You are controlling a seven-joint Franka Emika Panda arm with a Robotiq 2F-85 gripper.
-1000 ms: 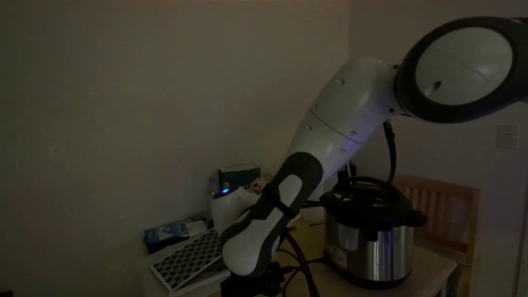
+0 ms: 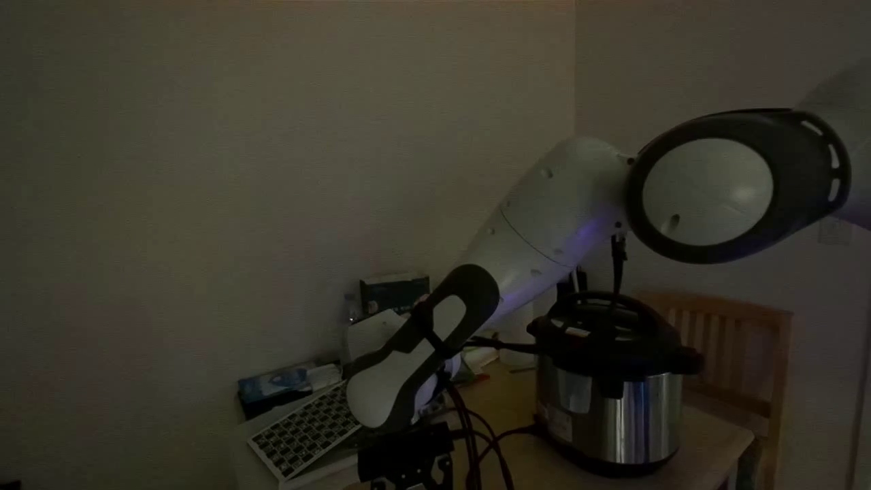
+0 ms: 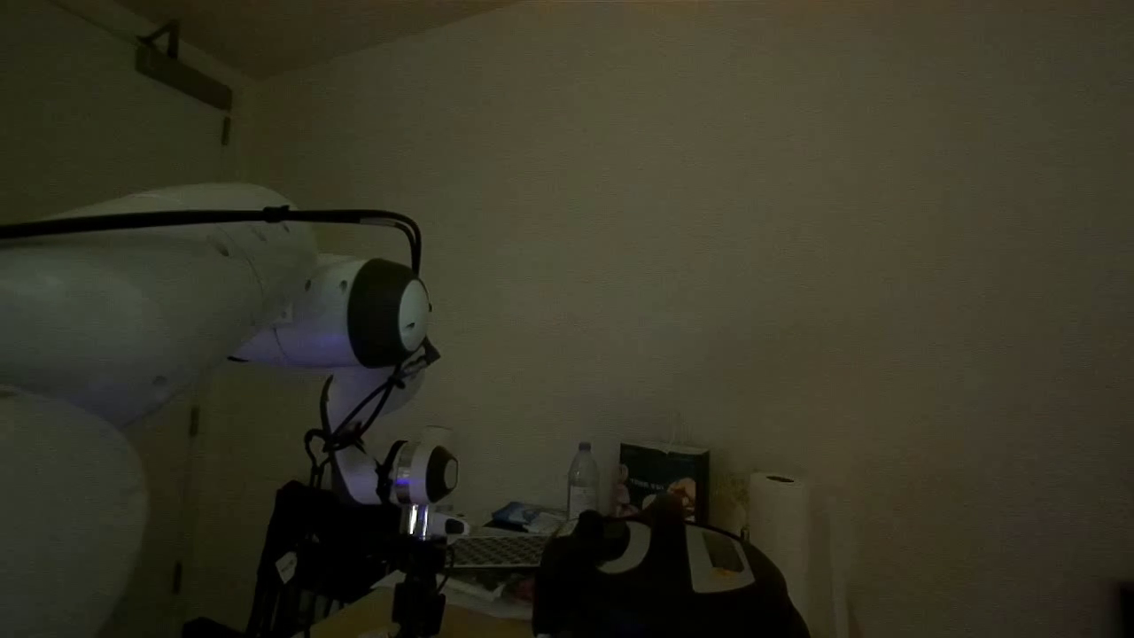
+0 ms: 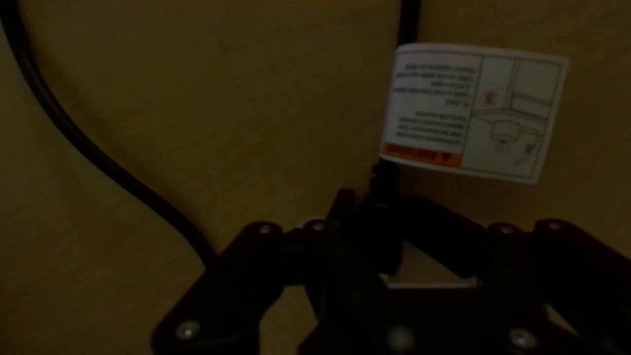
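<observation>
In the dim wrist view, the dark gripper is shut on the black plug of a power cord. A white warning label with an orange strip hangs on that cord, just beyond the fingers. Pale wooden tabletop lies beneath. From exterior view 1, a silver and black electric pressure cooker stands on the table, right of the arm's wrist. The arm's end mount is low at the bottom edge there, and its fingertips are out of sight. Darkness hides the plug's prongs.
Left of the arm, a white keyboard lies near a blue packet. A bottle, a dark box and a paper roll stand behind the cooker. Another stretch of black cable curves across the tabletop. A wooden chair is beyond the cooker.
In exterior view 1, the arm's upper joint has come down and left, and its wrist has shifted left and tilted, showing more of the end mount. The cooker and keyboard have stayed put.
</observation>
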